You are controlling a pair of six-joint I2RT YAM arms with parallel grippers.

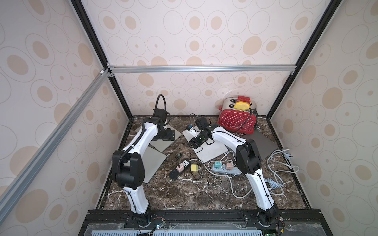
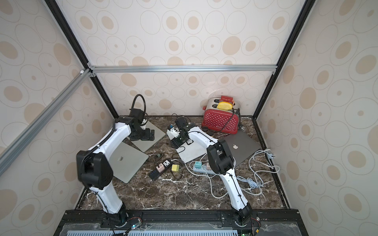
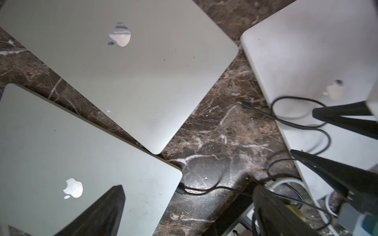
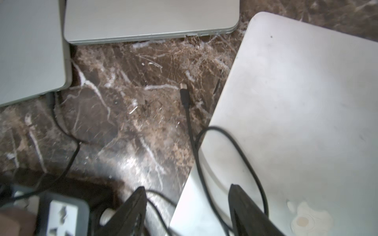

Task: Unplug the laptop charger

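A loose black charger cable ends in a bare USB-C plug [image 4: 184,96], lying on the marble between the laptops; its cord loops over the silver-white laptop [image 4: 307,98]. Above that laptop's left edge my right gripper is open, the cord passing below its fingers. A second black cable [image 3: 220,188] meets the edge of the front-left grey laptop [image 3: 78,157] and runs toward the black power strip [image 1: 180,170]. My left gripper hangs open over the left laptops, nothing between its fingers. A yellow charger block [image 1: 194,168] sits beside the strip.
Another grey laptop [image 3: 157,59] lies at the back left. A red toaster [image 1: 237,120] stands at the back right, near a dark laptop [image 2: 241,145]. White cords and a blue power strip [image 1: 236,170] lie front right.
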